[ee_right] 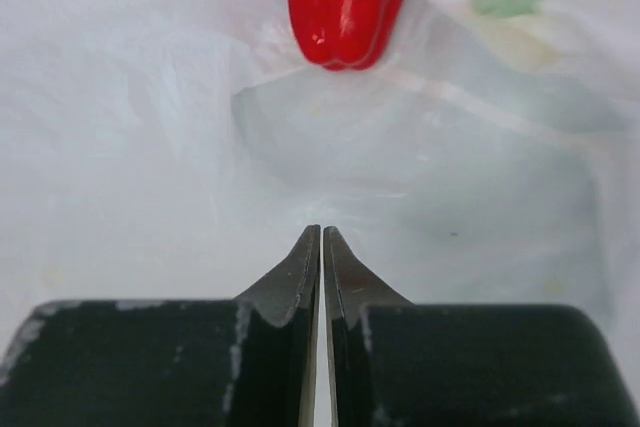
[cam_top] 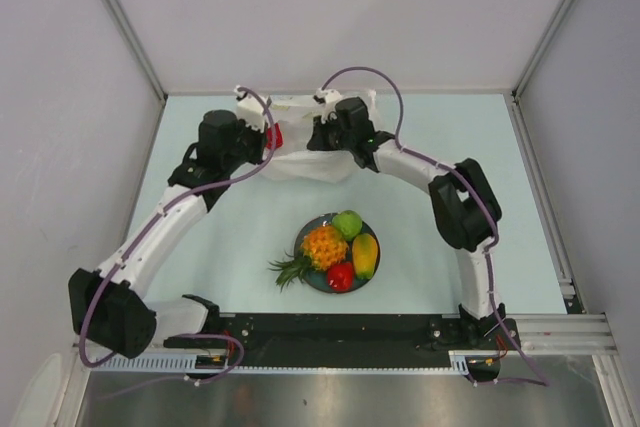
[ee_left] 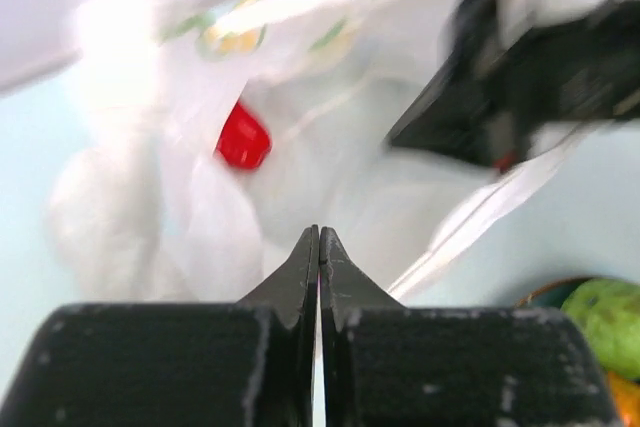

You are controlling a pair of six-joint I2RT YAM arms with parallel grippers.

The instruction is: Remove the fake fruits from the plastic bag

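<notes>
The white translucent plastic bag (cam_top: pixel 310 166) spreads across the back of the table, its mouth facing forward. Inside it, toward the left, lies a red fruit shaped like a pepper; the left wrist view shows it as a small red piece (ee_left: pixel 243 139). My left gripper is shut at the bag's left side, near its loose edge, with nothing visible between its fingers. My right gripper is shut too, at the mouth toward the right, facing the pepper from a distance. Whether thin film is pinched between its fingertips does not show.
A dark bowl (cam_top: pixel 304 237) in front of the bag holds a pineapple (cam_top: pixel 325 246), a green fruit (cam_top: pixel 347 224), a yellow fruit (cam_top: pixel 364 256) and a red fruit (cam_top: pixel 340 275). The table's right side is bare.
</notes>
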